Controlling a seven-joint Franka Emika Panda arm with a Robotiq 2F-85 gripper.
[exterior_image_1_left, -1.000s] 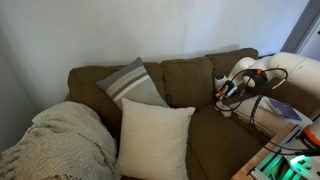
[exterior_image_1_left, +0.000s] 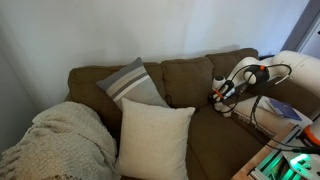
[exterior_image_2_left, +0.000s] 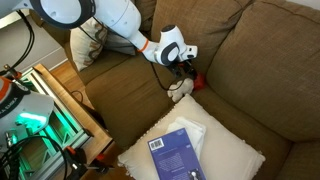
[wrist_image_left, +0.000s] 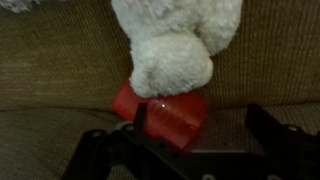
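Note:
On the brown couch, a white plush toy (exterior_image_2_left: 181, 90) lies by a red, shiny object (exterior_image_2_left: 199, 80), close to the backrest. Seen from the wrist, the plush (wrist_image_left: 172, 62) covers part of the red object (wrist_image_left: 175, 118), which rests at a seam in the upholstery. My gripper is open, one dark finger on each side of the red object and not closed on anything. Whether either finger touches it cannot be told. From the side, the gripper (exterior_image_2_left: 187, 70) hangs low, just above the two things, and it partly hides the red one.
A white pillow (exterior_image_2_left: 235, 148) bears a blue book (exterior_image_2_left: 178, 155) and lies on the seat near the toy. Another light pillow (exterior_image_1_left: 153, 140), a striped cushion (exterior_image_1_left: 130, 84) and a fluffy blanket (exterior_image_1_left: 62, 145) occupy the far end. The backrest (exterior_image_2_left: 235, 45) stands close to the gripper.
My arm's end has shifted very slightly to the left in exterior view 1. The pillows and blanket have stayed where they were.

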